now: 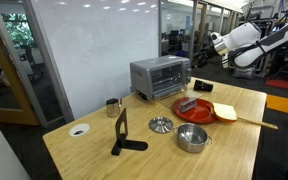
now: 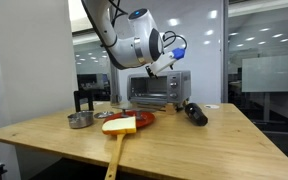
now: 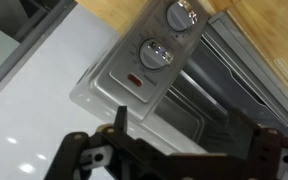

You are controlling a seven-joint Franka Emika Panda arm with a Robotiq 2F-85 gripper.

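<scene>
My gripper is open, its dark fingers spread wide along the bottom of the wrist view with nothing held between them. Beneath it in that view lies a silver toaster oven [image 3: 119, 82], its control panel with round knobs [image 3: 156, 54] and glass door seen at a slant. On the table in exterior view 1 the oven [image 1: 144, 66] stands toward the back, door closed. The white arm [image 1: 246, 47] reaches in from the upper right, above and to the right of the oven. Exterior view 2 has the arm [image 2: 134, 45] raised over the oven's top.
In front of the oven sits a red plate [image 1: 206, 113] with a wooden-handled spatula [image 1: 246, 120] by it. A steel pot [image 1: 192, 138], a lid [image 1: 161, 125], a black stand [image 1: 127, 143] and a metal cup [image 1: 113, 106] are spread around. A black cylinder [image 2: 195, 114] lies right of the oven.
</scene>
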